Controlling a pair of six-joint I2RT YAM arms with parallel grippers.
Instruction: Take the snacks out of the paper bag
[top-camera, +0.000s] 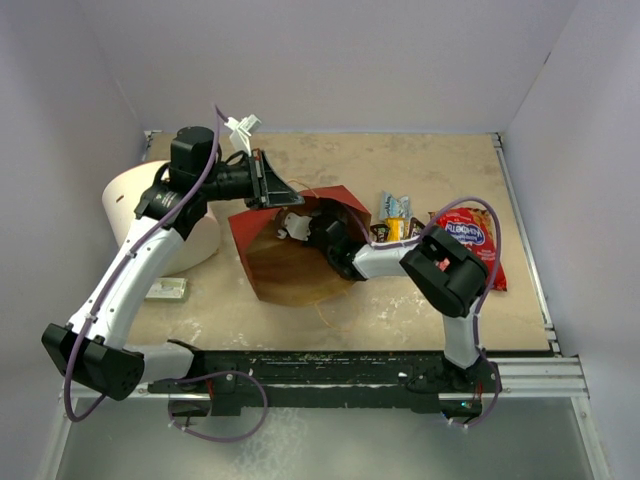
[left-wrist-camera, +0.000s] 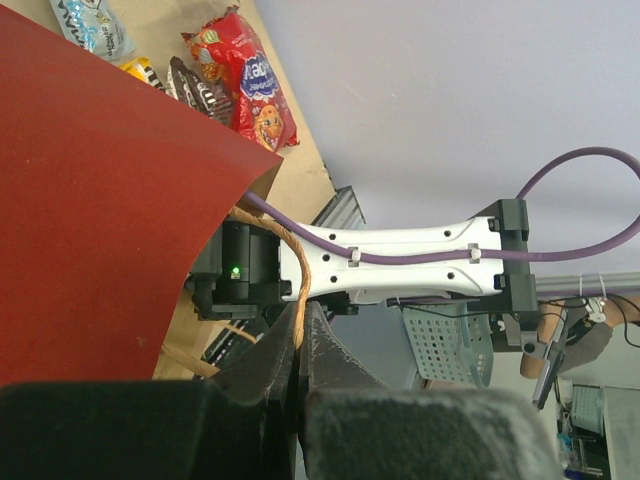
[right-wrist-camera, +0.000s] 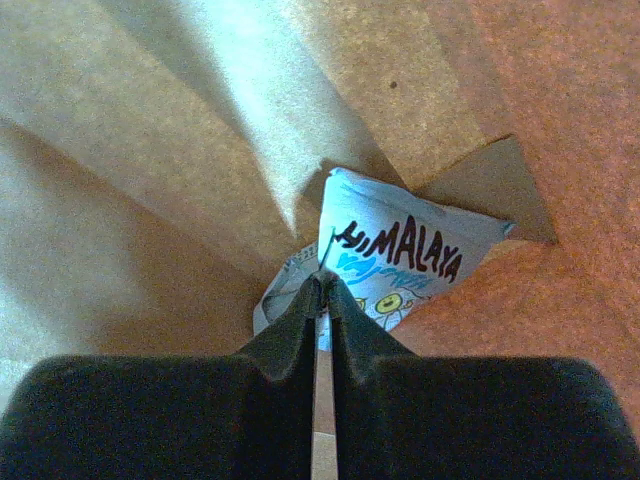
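The paper bag (top-camera: 290, 270), red outside and brown inside, lies on its side with its mouth toward the front. In the left wrist view its twisted cord handle (left-wrist-camera: 303, 262) runs down between the fingertips of my left gripper, which is shut on it. My right gripper reaches inside the bag. Its closed fingertips pinch a white packet marked "HIMALAYA" (right-wrist-camera: 400, 245), which creases where they meet. From above, none of this white packet (top-camera: 297, 226) shows beside the dark right gripper.
On the table right of the bag lie a blue-white packet (top-camera: 395, 206), a yellow packet (top-camera: 396, 229), a dark packet (left-wrist-camera: 190, 88) and a large red snack bag (top-camera: 470, 235). A white cylinder (top-camera: 150, 215) and a small pale box (top-camera: 168, 290) are at the left.
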